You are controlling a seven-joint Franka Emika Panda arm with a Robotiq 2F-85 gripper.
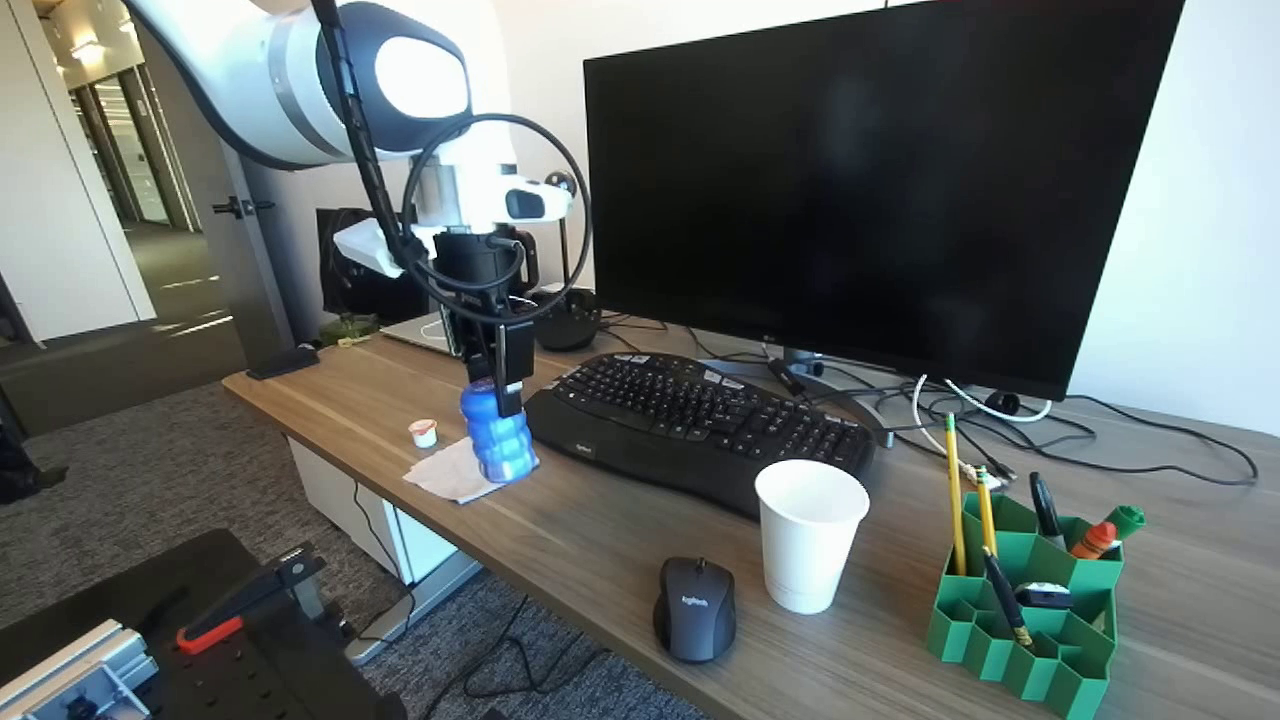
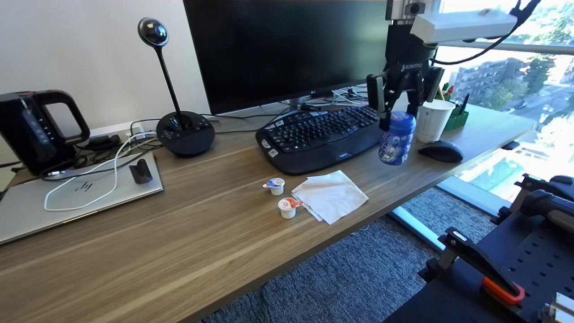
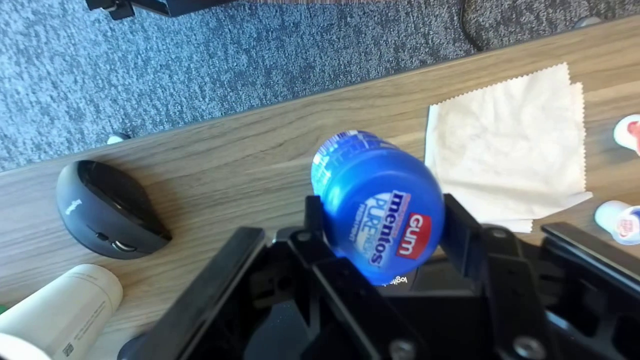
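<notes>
A blue Mentos gum bottle (image 3: 384,210) is clamped at its lid by my gripper, which is shut on it. In exterior view 2 the bottle (image 2: 397,141) hangs upright over the desk, to the right of a pale folded cloth (image 2: 331,196). From exterior view 1 the bottle (image 1: 498,432) covers part of that cloth (image 1: 450,472). The black fingers (image 2: 377,99) reach down on either side of the lid. The wrist view shows bare wood beneath the bottle and the cloth (image 3: 510,144) just to its right.
Two small creamer cups, one red-lidded (image 2: 288,207) and one blue-lidded (image 2: 276,186), sit left of the cloth. Behind is the keyboard (image 1: 708,420). A mouse (image 1: 696,610), white paper cup (image 1: 810,534) and green pen holder (image 1: 1032,600) stand rightward. The desk's left part holds a kettle, a closed laptop with cables and a camera on a stand.
</notes>
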